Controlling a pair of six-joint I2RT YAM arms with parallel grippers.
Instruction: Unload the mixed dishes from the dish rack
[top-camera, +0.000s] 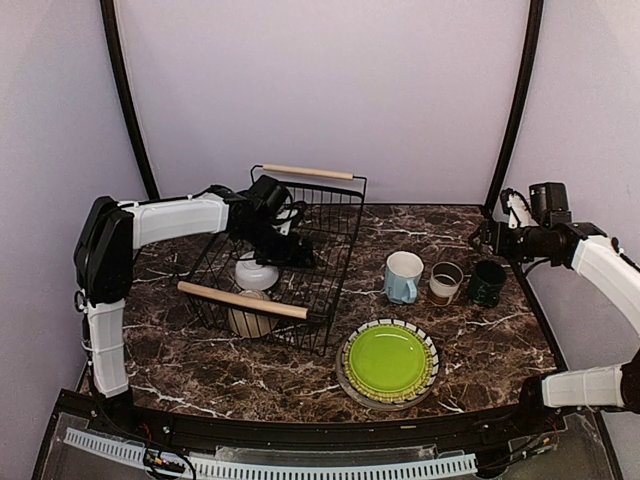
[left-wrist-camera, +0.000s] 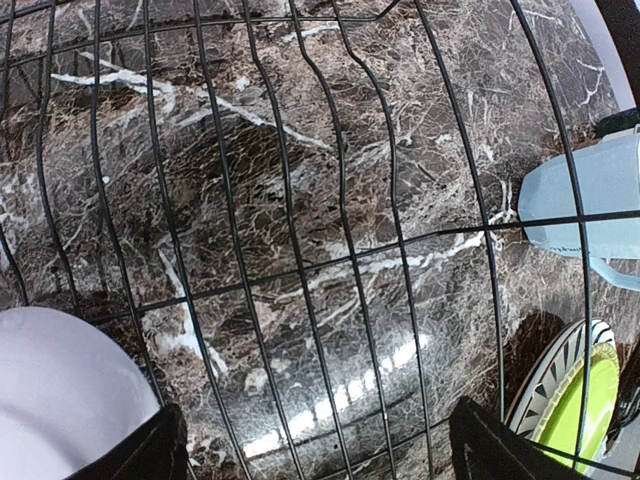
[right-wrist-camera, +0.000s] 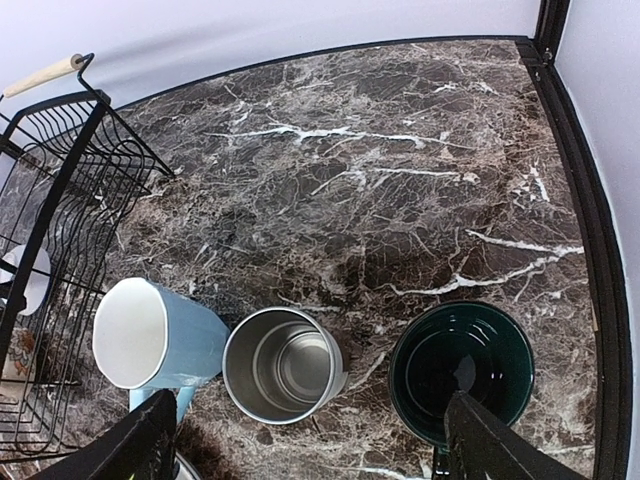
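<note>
The black wire dish rack (top-camera: 322, 285) holds a white bowl (top-camera: 256, 275) and, at its front, a beige striped dish (top-camera: 250, 320). My left gripper (top-camera: 290, 251) is open inside the rack, just right of and behind that bowl. In the left wrist view the white bowl (left-wrist-camera: 65, 390) lies at the lower left, by one of the fingers (left-wrist-camera: 150, 450); whether they touch I cannot tell. Only wires and countertop show between the fingers. Far right, my right gripper hangs open and empty above the cups.
On the counter right of the rack stand a light blue mug (top-camera: 402, 277), a metal cup (top-camera: 445, 284) and a dark green cup (top-camera: 487, 284). Stacked plates, a green plate (top-camera: 388, 361) on top, lie in front of them. Behind the cups the countertop (right-wrist-camera: 350, 150) is clear.
</note>
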